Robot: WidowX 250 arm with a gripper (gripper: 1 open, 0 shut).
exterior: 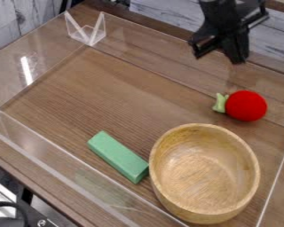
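My black gripper (216, 46) hangs high at the top centre-right, blurred, above and behind a red round object (247, 105), which has a pale green piece (222, 102) at its left side. The gripper is shut, with nothing visible between its fingers. A large tan bowl (204, 191) sits at the lower right, and a green block (118, 157) lies to its left.
A clear plastic stand (88, 28) is near the back left. The middle and left of the wooden surface (85, 97) are clear. Walls edge the area at the left, back and right; a dark cable is at the bottom left.
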